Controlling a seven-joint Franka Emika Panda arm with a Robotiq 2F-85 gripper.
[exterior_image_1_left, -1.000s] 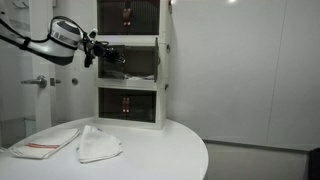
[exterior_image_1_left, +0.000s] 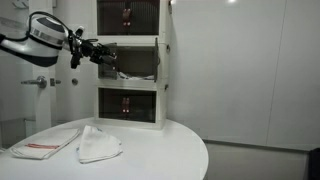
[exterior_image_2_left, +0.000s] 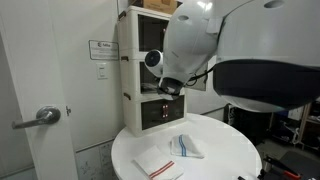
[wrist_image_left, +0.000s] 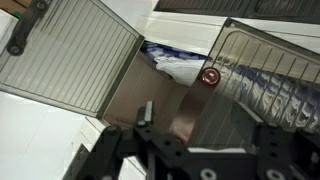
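Note:
My gripper stands at the middle compartment of the cabinet (exterior_image_1_left: 143, 125), with a gap between its fingers and nothing seen in it. In the wrist view, a ribbed door (wrist_image_left: 82, 50) on the left is swung outward. The other door (wrist_image_left: 262, 72) has a round red knob (wrist_image_left: 210, 76) and stands ahead of the fingers. Between the doors, white and blue folded cloth (wrist_image_left: 180, 65) shows inside. Whether a finger touches a door I cannot tell.
A folded white cloth with red stripes (exterior_image_1_left: 45, 144) and another white cloth (exterior_image_1_left: 98, 145) lie on the round white table (exterior_image_1_left: 165, 150). The lower compartment's doors (exterior_image_1_left: 127, 104) are shut. The table's right side is clear.
Over the last second my arm has drawn back to the left in the exterior view, and the gripper has shifted slightly with it. The cloths on the table have not moved.

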